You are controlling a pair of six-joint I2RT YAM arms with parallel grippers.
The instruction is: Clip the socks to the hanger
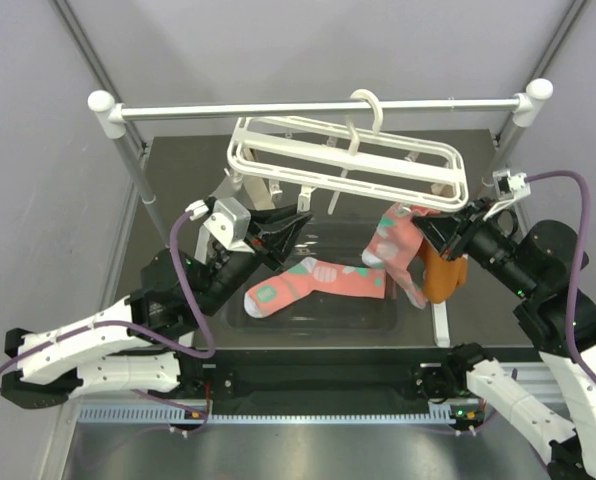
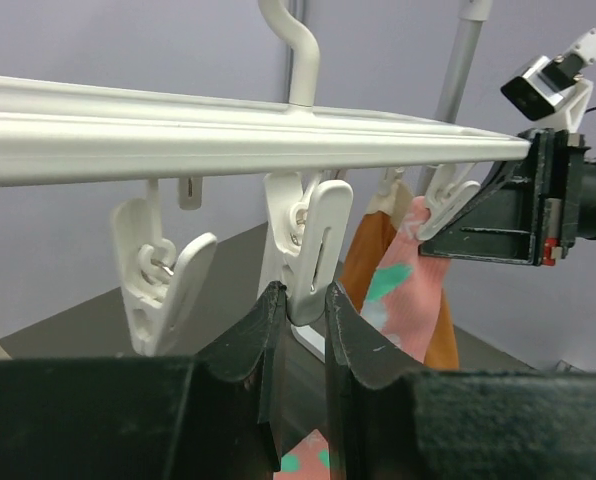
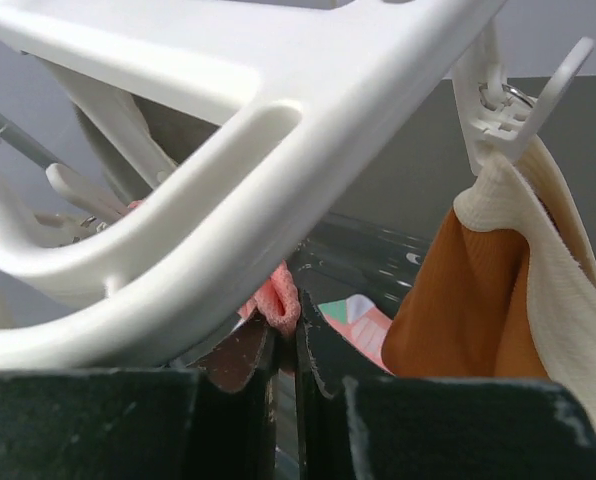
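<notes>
The white hanger (image 1: 348,160) hangs from the rail. My left gripper is shut on a white clip (image 2: 318,240) under it. My right gripper is shut, with bunched pink sock fabric (image 3: 278,295) at its fingertips, close to the hanger's right end. The pink dotted sock (image 2: 403,290) hangs there by a clip (image 2: 448,200). An orange sock (image 3: 458,300) hangs from another clip (image 3: 493,105). A second pink sock (image 1: 308,280) lies in the tray below.
The rail (image 1: 228,110) spans the frame above the grippers, on uprights at both sides. The grey tray (image 1: 368,320) sits on the dark floor. An empty clip (image 2: 158,290) hangs left of my left gripper.
</notes>
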